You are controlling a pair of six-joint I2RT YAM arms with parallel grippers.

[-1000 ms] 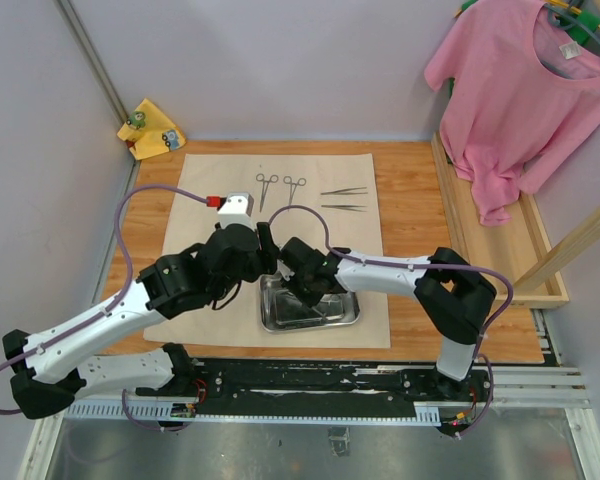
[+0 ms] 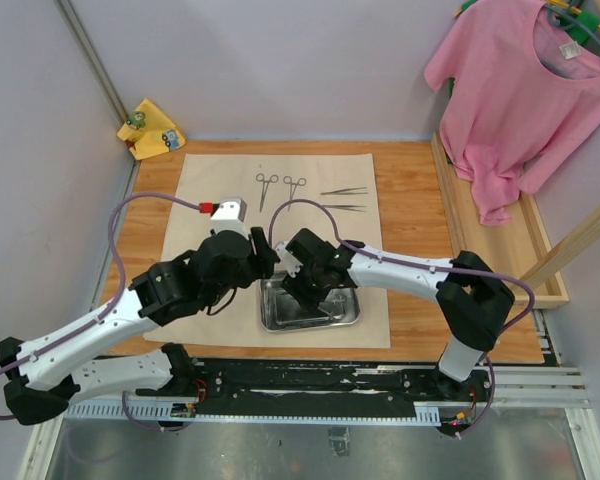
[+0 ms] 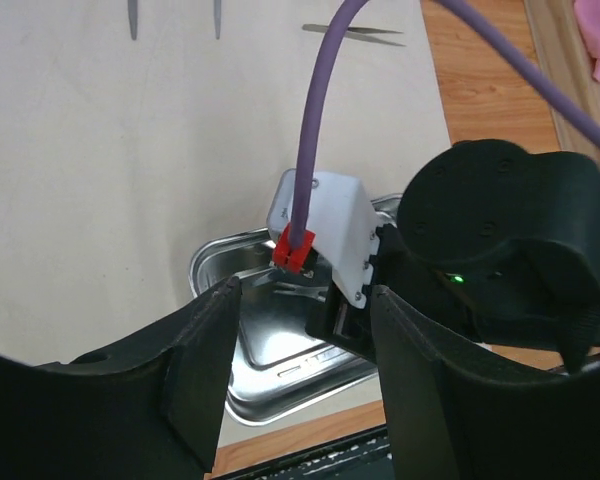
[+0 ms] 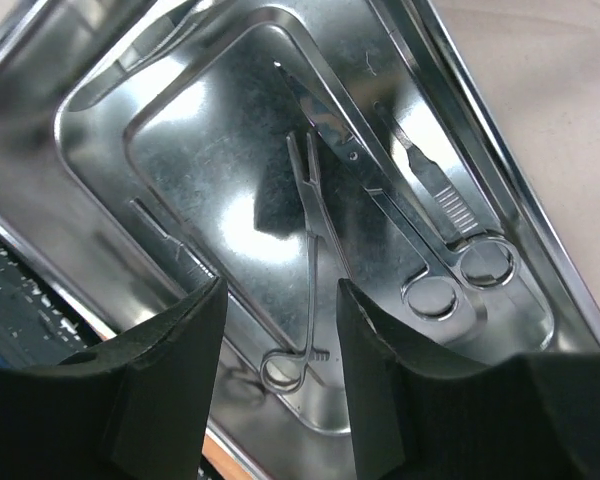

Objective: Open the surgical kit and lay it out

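Note:
The steel tray (image 2: 280, 322) sits on the paper sheet (image 2: 205, 320). In the right wrist view it holds scissors (image 4: 313, 200), scalpel-like handles (image 4: 440, 200) and other steel instruments. My open right gripper is above these, nothing between its fingers. My left gripper hangs just left of the right wrist, part open, nothing seen between its fingers. Two ringed instruments (image 2: 265, 180) and two pairs of tweezers (image 2: 342, 191) lie laid out at the sheet's back.
A wooden rack (image 2: 530, 285) with a pink shirt (image 2: 500, 90) stands at the right. A yellow cloth (image 2: 152, 130) is at the back left. The sheet's left part is clear.
My left gripper has shifted slightly left. The right arm has moved a little toward the right and up, its elbow further out.

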